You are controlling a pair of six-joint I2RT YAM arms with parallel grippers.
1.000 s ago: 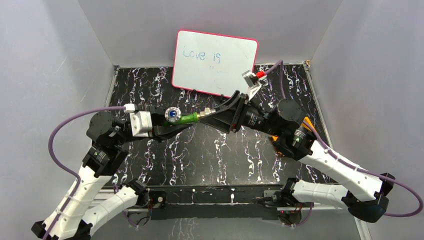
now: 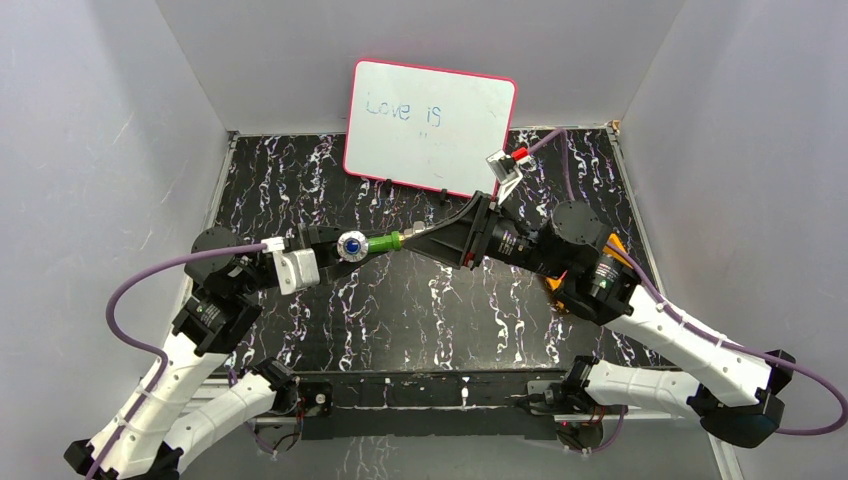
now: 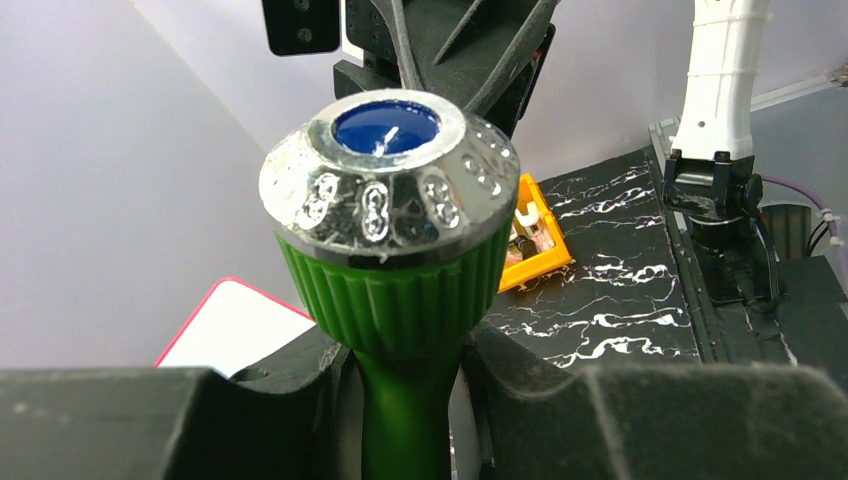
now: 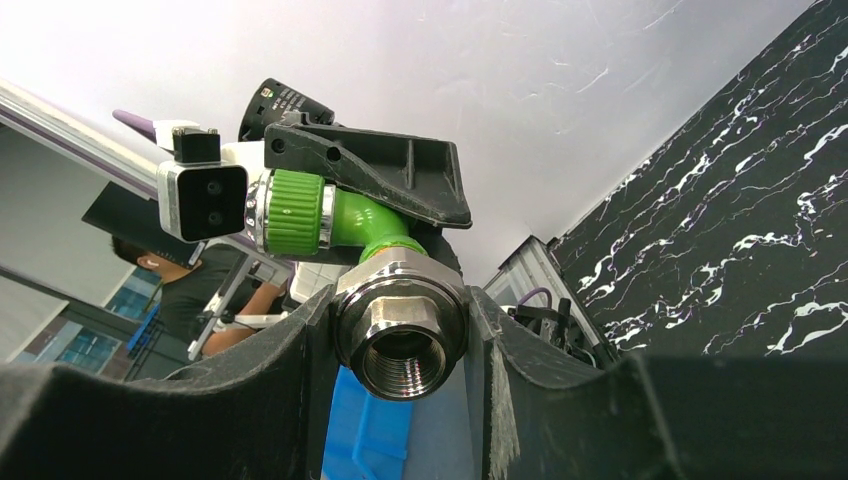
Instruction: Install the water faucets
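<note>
A green faucet with a ribbed knob (image 3: pixel 395 290) and a chrome cap with a blue centre (image 2: pixel 352 246) hangs between my two arms, above the table. My left gripper (image 2: pixel 368 254) is shut on its green body (image 3: pixel 407 410), just below the knob. From the other side, my right gripper is shut on a hexagonal metal fitting (image 4: pixel 400 275), whose threaded opening faces the right wrist camera. In that view the green elbow (image 4: pixel 372 218) meets the fitting's far end; how deeply they engage is hidden.
A red-edged whiteboard (image 2: pixel 430 125) leans at the back. An orange tray (image 3: pixel 540 262) with small parts sits on the right of the table, partly covered by the right arm in the top view. The black marbled table (image 2: pixel 440 320) is otherwise clear.
The left gripper has swung in and its fingers have come together around the green body. The capped end has moved slightly right and towards the front. The right arm has hardly moved.
</note>
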